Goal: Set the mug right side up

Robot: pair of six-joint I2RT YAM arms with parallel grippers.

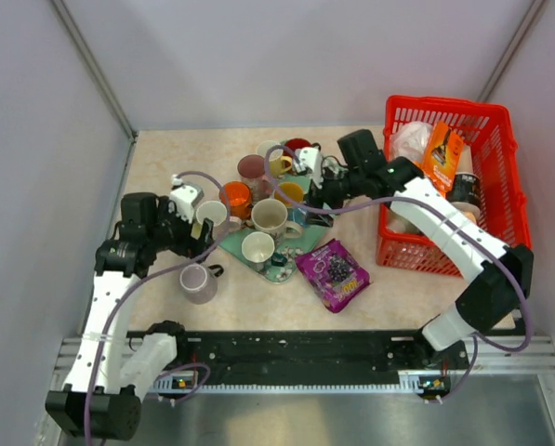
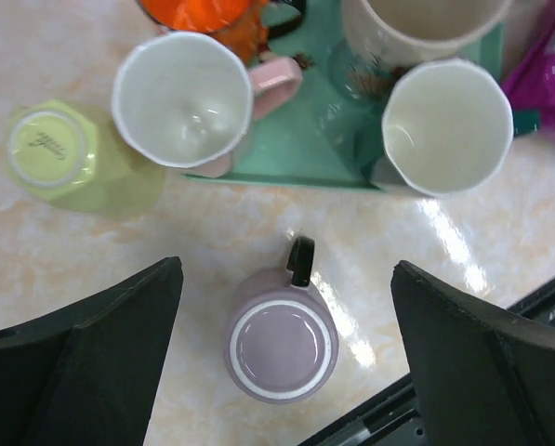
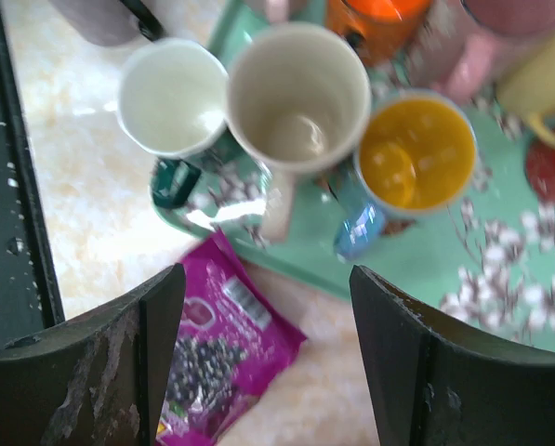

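Observation:
A grey-lilac mug [image 1: 199, 286] with a black handle stands on the counter at front left of the tray, its flat round face up in the left wrist view [image 2: 280, 348]. My left gripper [image 1: 193, 243] hangs open above and behind it. A yellow-green upturned cup [image 2: 54, 149] lies beside the tray. My right gripper [image 1: 319, 216] is open over the right side of the tray, nothing between its fingers.
A green tray [image 1: 300, 240] holds several mugs. A purple bag [image 1: 333, 275] lies right of it, and a red basket [image 1: 444, 260] with goods fills the right side. The front-left counter is fairly clear.

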